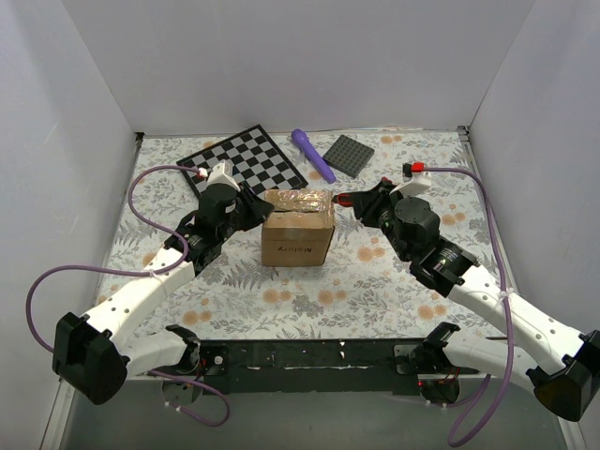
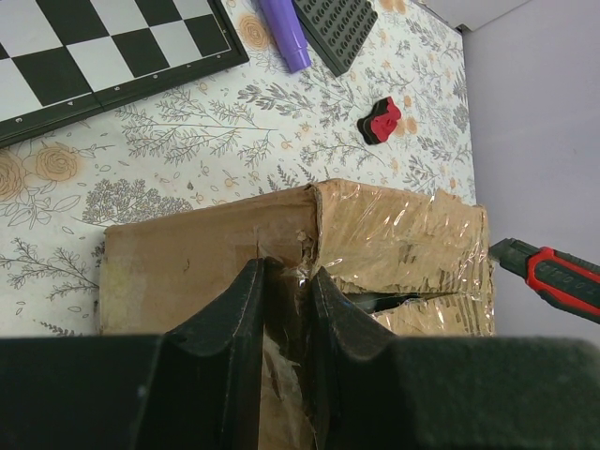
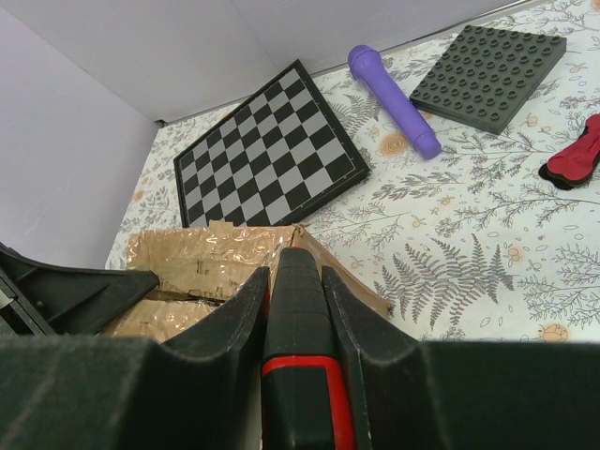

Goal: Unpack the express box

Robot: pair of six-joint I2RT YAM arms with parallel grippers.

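A taped brown cardboard box (image 1: 292, 248) stands mid-table, with a dark slit (image 2: 382, 302) across its taped top. On the box's left edge my left gripper is shut, pinching cardboard and tape. Between the fingers of my right gripper sits a red and black utility knife (image 3: 298, 319); they close on both its sides. The knife points left, and its tip is at the box's upper right edge in the top view. Whether the blade touches cardboard cannot be told. Contents inside the box are hidden.
Behind the box lie a checkered board (image 1: 251, 159), a purple microphone-like toy (image 1: 311, 155) and a grey studded plate (image 1: 348, 156). A small red and black item (image 2: 380, 121) rests on the table past the box. Table in front is clear.
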